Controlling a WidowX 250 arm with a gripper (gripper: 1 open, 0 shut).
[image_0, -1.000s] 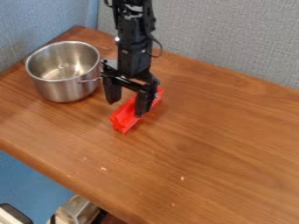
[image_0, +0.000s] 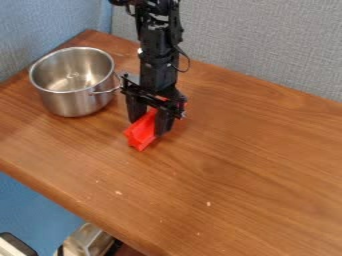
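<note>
My black gripper (image_0: 154, 108) reaches down from the top centre, shut on a red object (image_0: 142, 135) lying on the wooden table. The red object's lower end shows below the fingers; much of the rest is hidden by the gripper. A steel pot (image_0: 72, 82) with side handles stands just left of the gripper.
The wooden table (image_0: 254, 160) is clear to the right and front. Blue and grey padded walls stand behind. The table's left edge borders a blue floor, with a metal fixture (image_0: 83, 243) at the bottom left.
The fingers have closed in over the red object from a wider spread, covering more of it.
</note>
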